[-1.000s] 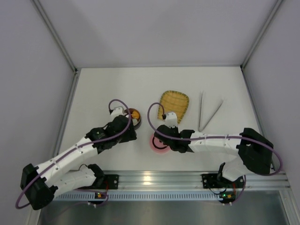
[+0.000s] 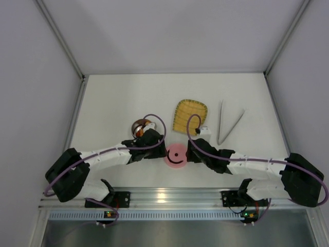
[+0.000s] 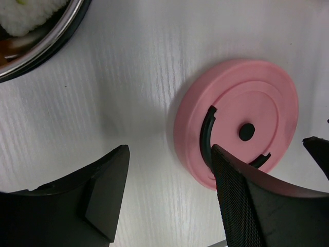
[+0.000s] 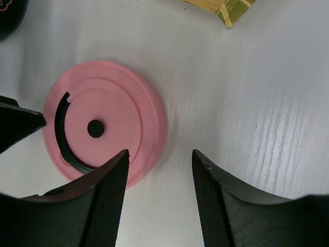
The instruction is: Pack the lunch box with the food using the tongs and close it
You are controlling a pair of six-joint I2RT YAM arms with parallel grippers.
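Observation:
A round pink lid (image 2: 176, 155) with a black smile-like strip and a dark dot lies flat on the table, between my two grippers. My left gripper is open at its left side; one finger (image 3: 247, 195) overlaps the lid's near edge in the left wrist view. On the other side stands my right gripper, also open, with a finger (image 4: 110, 185) in front of the lid's rim. Neither holds anything. Behind the left arm, the round metal lunch box (image 2: 134, 126) is uncovered, showing rice (image 3: 28, 15) inside; the arm hides part of it.
A yellow woven tray (image 2: 190, 114) lies behind the right arm. Farther right are long metal tongs (image 2: 220, 121), spread in a V. The table's back stretch is clear, and the two grippers stand close to each other.
My left gripper has moved right, from in front of the lunch box to the lid's left side. My right gripper has shifted right, uncovering more of the lid, which has stayed in place.

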